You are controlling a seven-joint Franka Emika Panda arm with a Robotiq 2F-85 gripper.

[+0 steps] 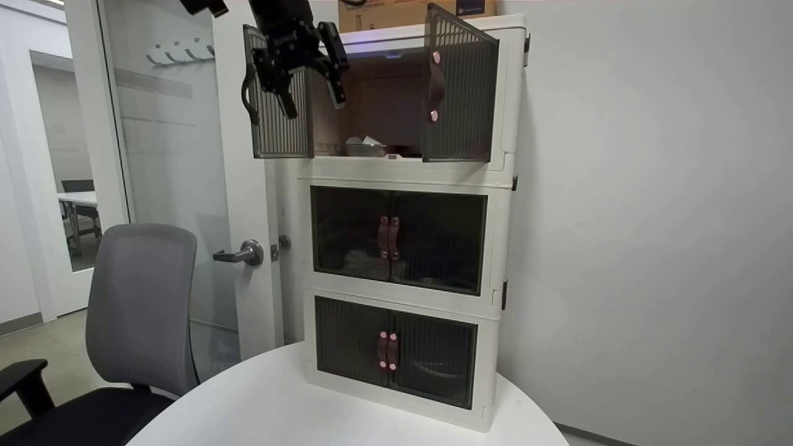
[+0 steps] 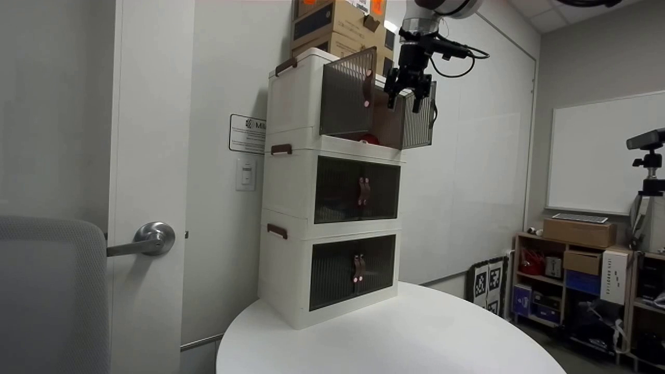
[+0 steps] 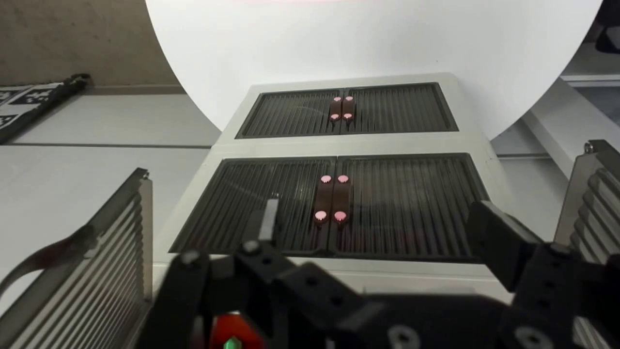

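High in front of the cabinet's top compartment, my black gripper (image 1: 313,100) stands open, its fingers spread with nothing between them. The compartment's two ribbed doors, the left door (image 1: 282,111) and the right door (image 1: 464,89), both hang swung outward. Inside on the compartment floor rests a metal bowl (image 1: 365,150) with small pale pieces in it. A red object (image 2: 369,139) shows there in the second exterior view. Seen from the wrist, the gripper faces down along the cabinet front, between the open doors.
Below, the middle doors (image 1: 399,239) and bottom doors (image 1: 395,350) are closed. The cabinet stands on a round white table (image 2: 405,336) with a clear top. Cardboard boxes (image 2: 343,28) sit on the cabinet. A grey chair (image 1: 141,305) is at the left.
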